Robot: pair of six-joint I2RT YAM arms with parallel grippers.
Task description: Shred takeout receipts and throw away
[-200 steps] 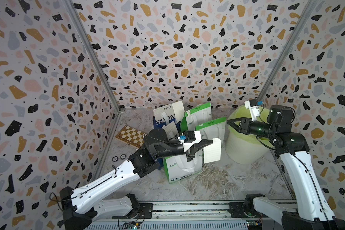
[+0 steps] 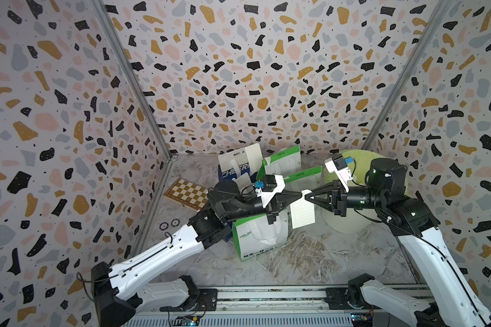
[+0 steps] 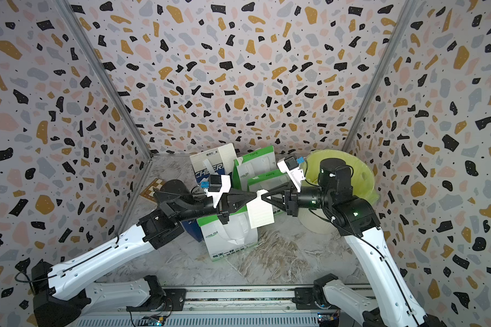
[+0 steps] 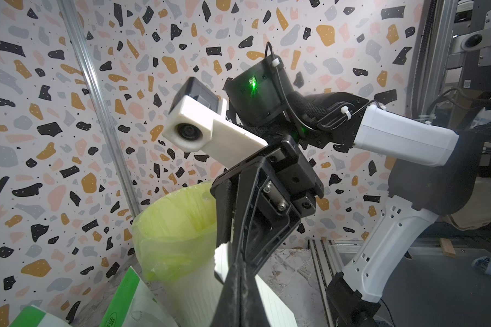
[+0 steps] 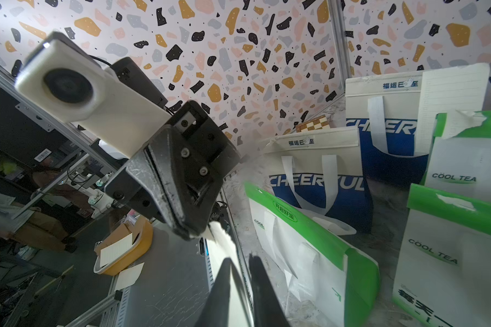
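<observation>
A cream paper receipt [image 2: 302,213] [image 3: 260,214] hangs in mid-air, its top edge pinched in the shut fingers of my left gripper [image 2: 299,194]. My right gripper [image 2: 309,194] [image 3: 265,195] faces it from the right, fingertips at the receipt's ragged top corner, close against my left fingertips; whether they grip it is hard to tell. Takeout bags, green-white COOL TEA [image 5: 455,239] and blue-white CHEERFUL [image 5: 322,163], stand behind and below, some with paper slips on them. The bin with a yellow liner [image 4: 174,223] stands at the right, partly hidden by my right arm.
A checkered board [image 2: 182,191] and two small rings [image 2: 169,224] lie on the marble floor at the left. Patterned walls enclose the back and sides. The front-right floor [image 2: 365,256] is clear.
My right gripper has moved left from over the bin to the receipt, its fingers appearing to narrow. My left gripper shifted only slightly, the receipt still in it.
</observation>
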